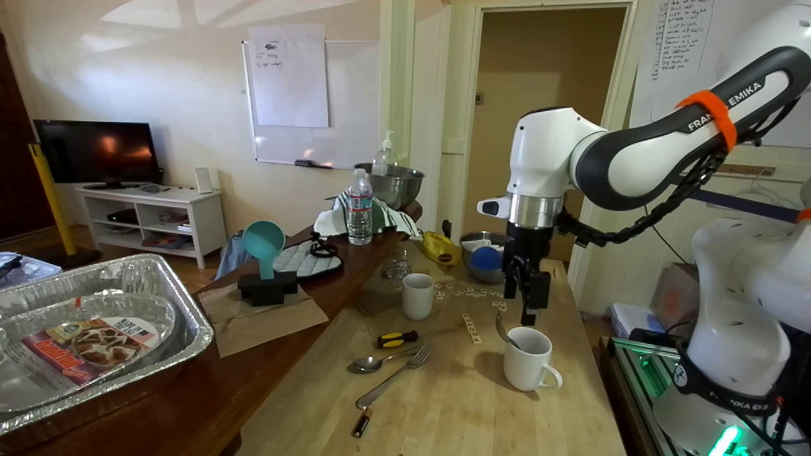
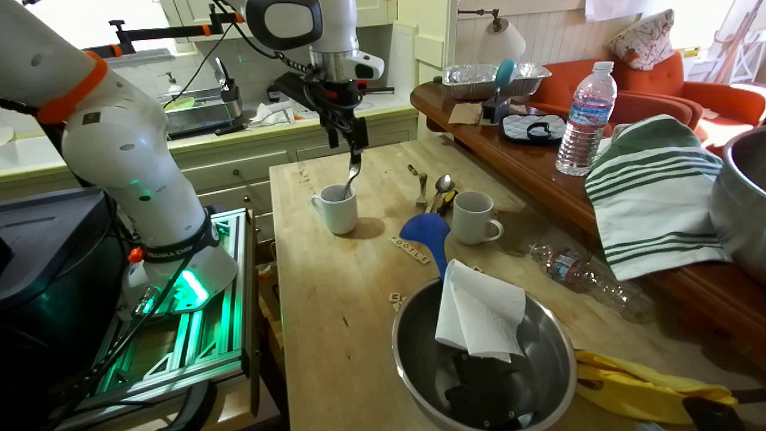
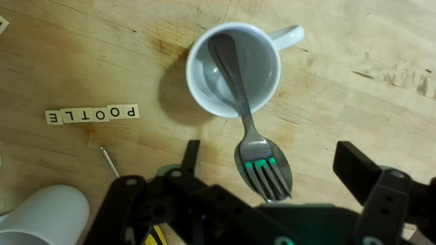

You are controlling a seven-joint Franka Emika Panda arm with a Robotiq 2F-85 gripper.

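Observation:
A white mug [image 3: 196, 77] stands upright on the table, its handle toward the near right in exterior view 1. Leaning out of it over the rim are a fork [image 3: 255, 147] and a spoon [image 3: 285, 163], the fork lying over the spoon's bowl and both handles down inside. My gripper is open above them; in the wrist view the fork head and spoon bowl appear between its spread fingers, with nothing gripped. In exterior view 2 the gripper [image 2: 348, 147] hangs just over the upper end of the cutlery [image 2: 352, 175]; whether they touch is unclear.
A second white mug [image 1: 418, 296], a screwdriver [image 1: 397, 339], another spoon [image 1: 369, 364], another fork [image 1: 395, 376] and a battery [image 1: 362, 423] lie left of the mug. Letter tiles [image 3: 92, 114] and a metal bowl [image 2: 402, 359] are farther back. The table's near right is clear.

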